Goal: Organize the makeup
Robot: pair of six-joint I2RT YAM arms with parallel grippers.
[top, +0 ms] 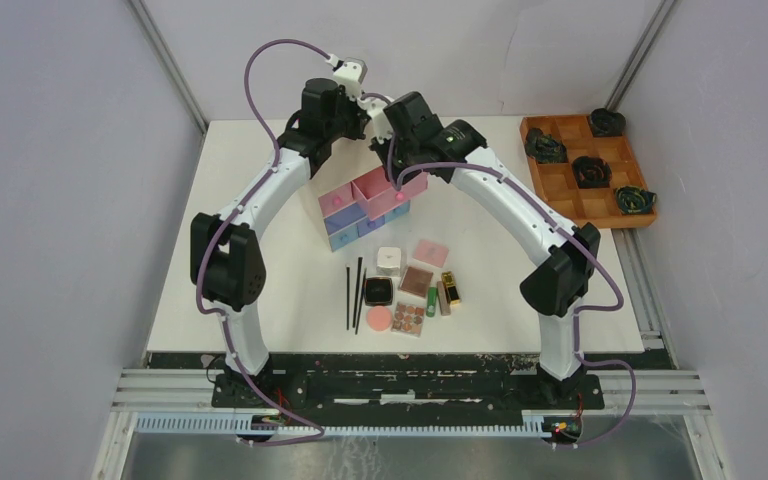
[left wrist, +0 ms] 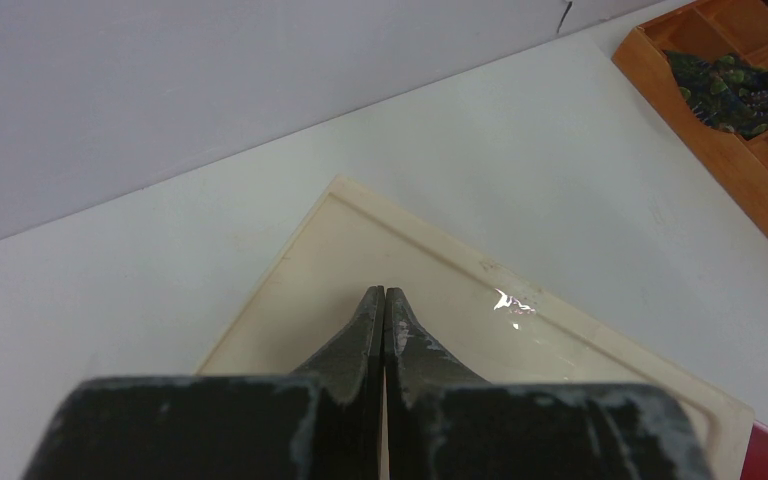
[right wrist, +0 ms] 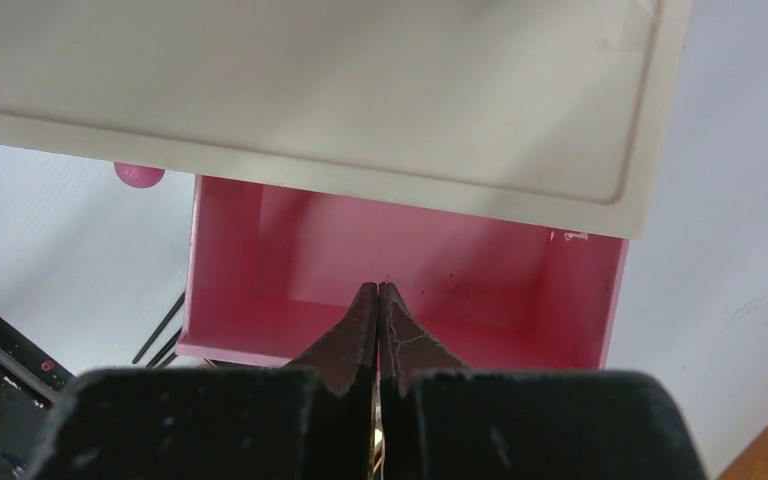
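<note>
A cream drawer organizer [top: 316,200] with pink and blue drawers stands at mid-table, its top pink drawer [top: 399,201] pulled out and empty in the right wrist view [right wrist: 400,260]. My left gripper is shut at the organizer's cream top [left wrist: 310,270]; what is between its fingers is hidden. My right gripper is shut, empty, over the open drawer. Loose makeup lies in front: pink compact [top: 378,319], palette [top: 407,318], black container [top: 378,292], white box [top: 388,261], brushes [top: 348,298], small tubes [top: 431,301].
A wooden compartment tray [top: 600,210] with dark cloth bundles stands at the back right. The table's left side and front right are clear. A wall runs behind the table.
</note>
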